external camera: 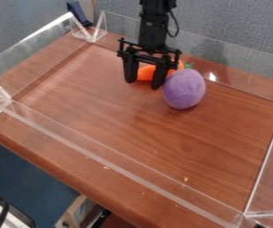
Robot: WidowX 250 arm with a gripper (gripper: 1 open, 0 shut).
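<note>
My black gripper [144, 73] reaches down from the top centre, its two fingers low over an orange object [164, 69] with a green top, possibly a carrot, which lies partly hidden behind it. A purple round object [185, 89], like a plush or an eggplant, sits just right of the gripper on the wooden surface. The fingers stand apart; whether anything is between them is hard to make out.
The wooden tray floor [115, 142] is clear in the front and left, edged by clear plastic walls [163, 188]. A dark blue object [78, 12] is outside at the back left.
</note>
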